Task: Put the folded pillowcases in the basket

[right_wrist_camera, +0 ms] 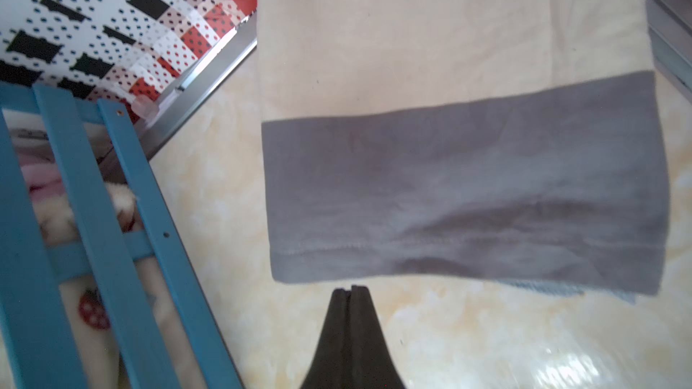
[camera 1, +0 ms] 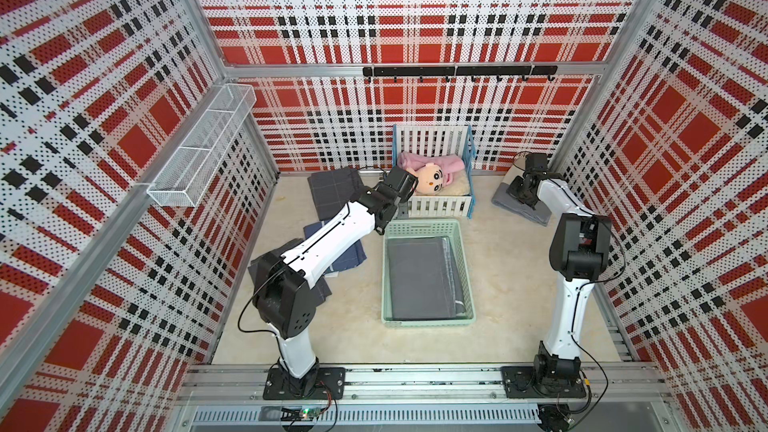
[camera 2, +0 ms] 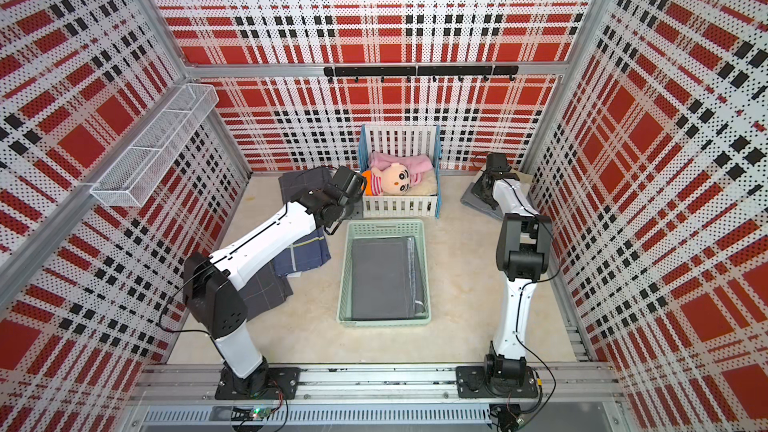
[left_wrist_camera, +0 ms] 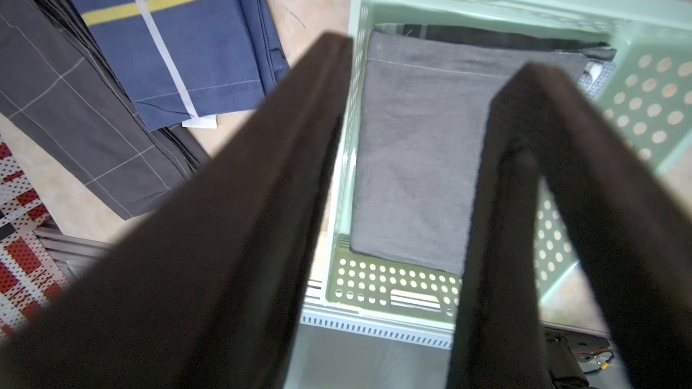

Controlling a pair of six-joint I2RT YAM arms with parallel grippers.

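Note:
The mint-green basket (camera 1: 466,280) stands at the table's middle with folded grey cloths (left_wrist_camera: 411,151) inside. A folded grey-and-cream cloth (right_wrist_camera: 454,165) lies at the back right, beside the blue-sided crib. My left gripper is open above the basket's back end, its blurred fingers apart with no cloth visibly held. My right gripper is shut just short of the grey edge of that cloth in its wrist view, nothing visible between its fingertips; the top views show it over that cloth.
A crib (camera 1: 432,205) with a doll and pink blanket stands behind the basket. Several dark folded cloths (camera 2: 304,256) lie on the left. A wire rack (camera 1: 200,148) hangs on the left wall. Bare table (camera 1: 512,288) lies right of the basket.

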